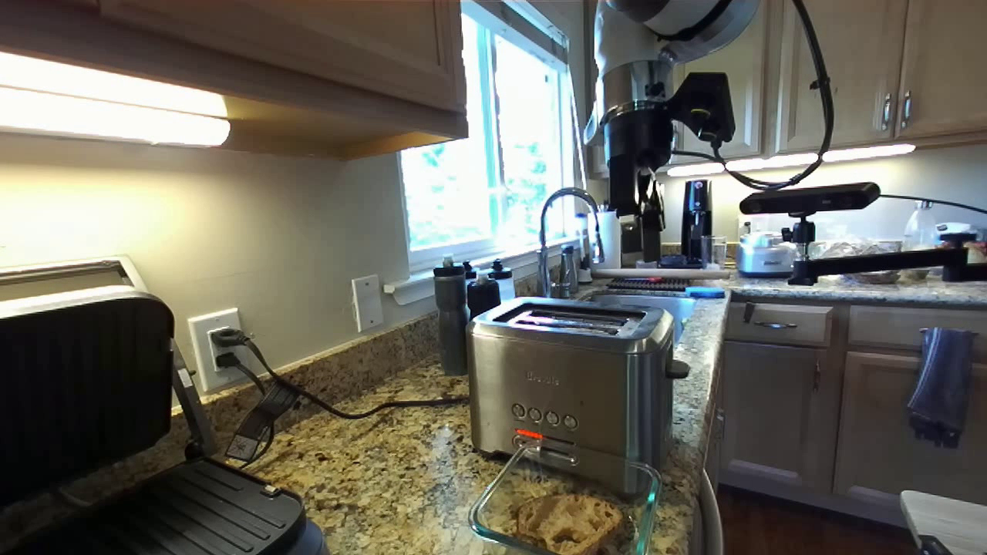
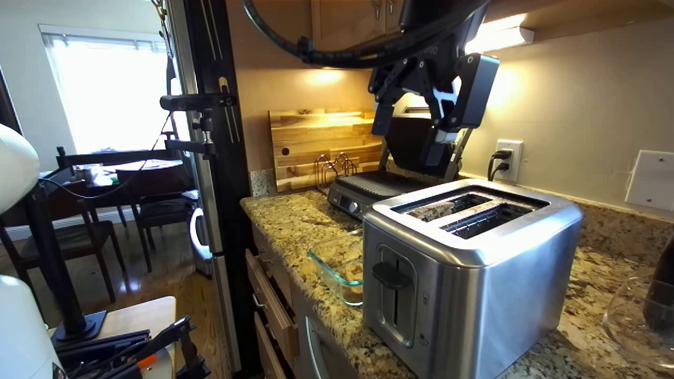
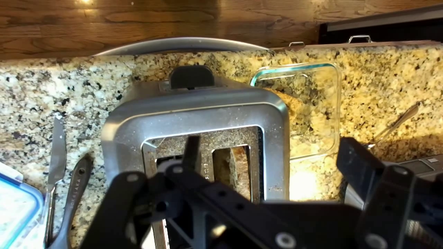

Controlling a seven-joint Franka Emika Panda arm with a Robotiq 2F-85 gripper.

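A steel toaster stands on the granite counter. In exterior view 2, a bread slice shows inside its far slot; no bread shows in the near slot. The wrist view also has the slice down in the right-hand slot. The lever sits high on the toaster's end. Beside the toaster, a glass dish holds another bread slice. My gripper hangs above the toaster, open, its fingers apart and nothing between them. Part of the toaster top is hidden by the gripper in the wrist view.
An open grill press lies past the dish. Bottles stand behind the toaster by the wall. A knife and a dark-handled utensil lie on the counter left of the toaster in the wrist view.
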